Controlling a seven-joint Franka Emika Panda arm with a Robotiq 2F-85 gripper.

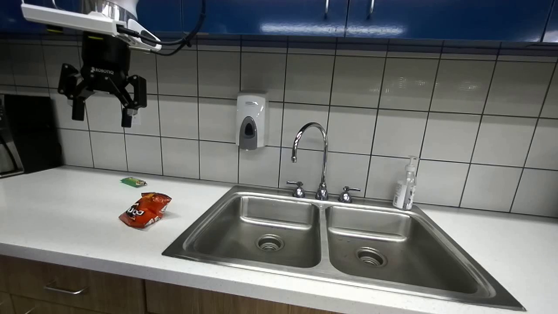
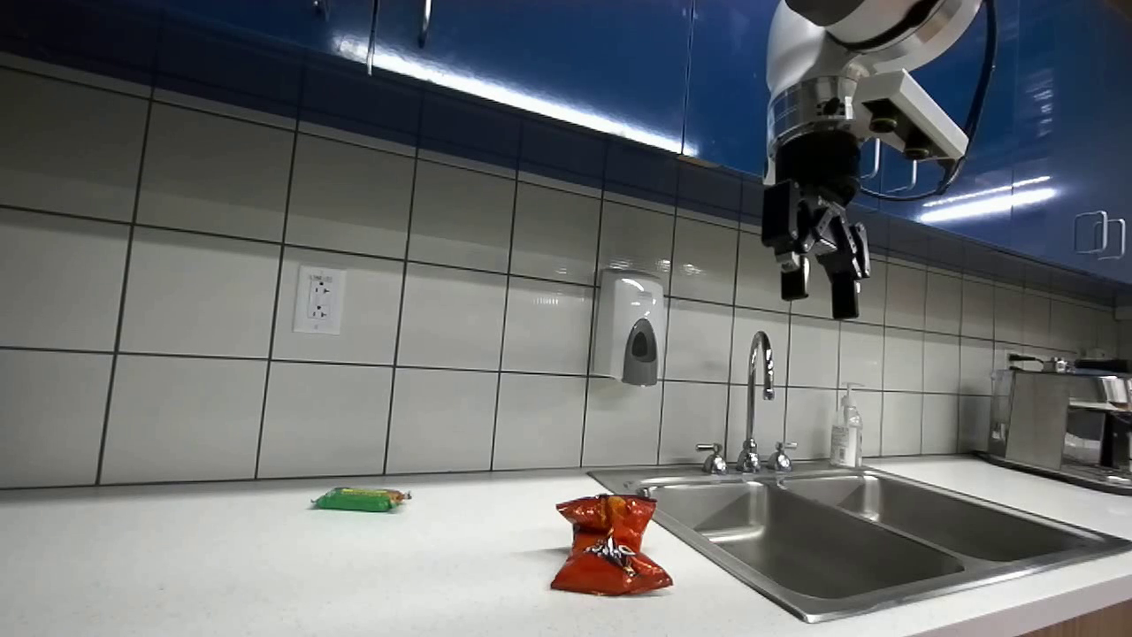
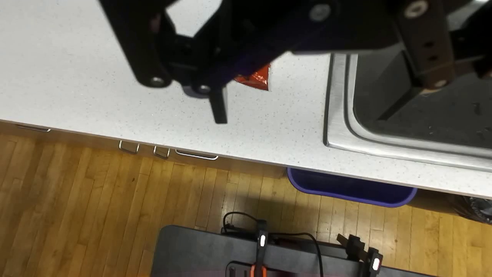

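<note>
High above the counter hangs my gripper (image 1: 102,119), its two fingers spread wide and pointing down with only air between them. On the white counter left of the sink lies a red chip bag (image 1: 146,209), crumpled and propped slightly up. Behind it, nearer the wall, is a small green packet (image 1: 134,182). The second exterior view shows the red bag (image 2: 610,547) close to the sink's edge and the green packet (image 2: 362,499) farther left. In the wrist view the gripper's linkage covers most of the red bag (image 3: 259,79); one corner shows.
A double steel sink (image 1: 323,225) with a tall faucet (image 1: 322,157) takes up the counter's middle. A soap bottle (image 1: 405,189) stands behind it at the right; a dispenser (image 1: 252,121) is on the wall. Blue cabinets (image 1: 444,20) hang overhead. Counter around the bag is clear.
</note>
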